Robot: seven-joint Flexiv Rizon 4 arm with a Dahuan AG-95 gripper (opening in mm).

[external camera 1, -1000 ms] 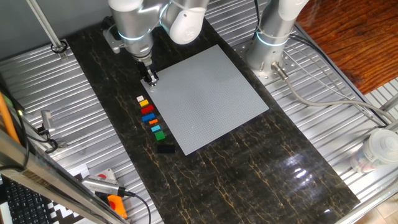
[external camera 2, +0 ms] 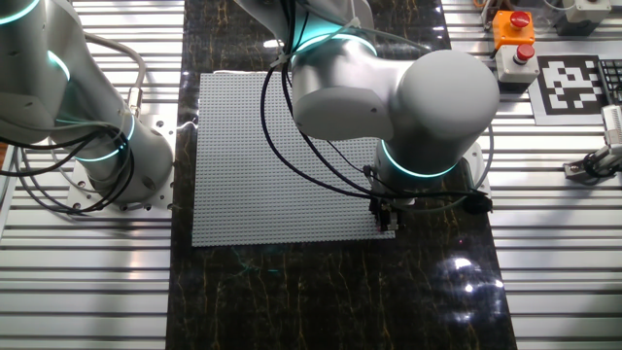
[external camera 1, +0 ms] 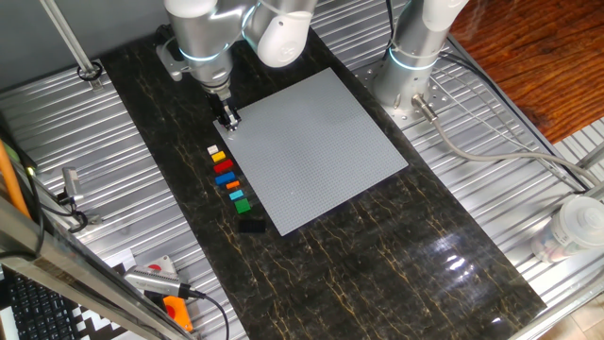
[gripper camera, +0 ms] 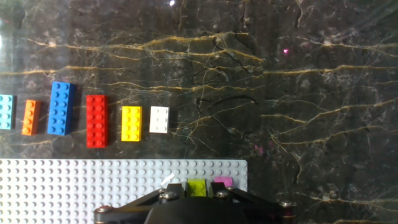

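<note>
My gripper is low over a corner of the grey baseplate (gripper camera: 81,180), as the wrist view shows. Between its fingers sits a lime-green brick (gripper camera: 196,185), with a finger close on each side. Whether the pads press on that brick cannot be made out. A pink brick (gripper camera: 223,181) shows just beside, partly hidden behind the right finger. In exterior view 1 the gripper (external camera 1: 229,123) is at the plate's upper left corner, and the bricks under it are hidden. Exterior view 2 has the gripper (external camera 2: 386,216) at the plate's lower right corner.
Along the plate's edge lie loose bricks: white (gripper camera: 159,119), yellow (gripper camera: 131,124), red (gripper camera: 96,121), blue (gripper camera: 61,109), orange (gripper camera: 29,117), light blue (gripper camera: 5,112), green (external camera 1: 243,205) and black (external camera 1: 252,226). Most of the plate is bare. The base of my arm (external camera 1: 408,61) stands beyond it.
</note>
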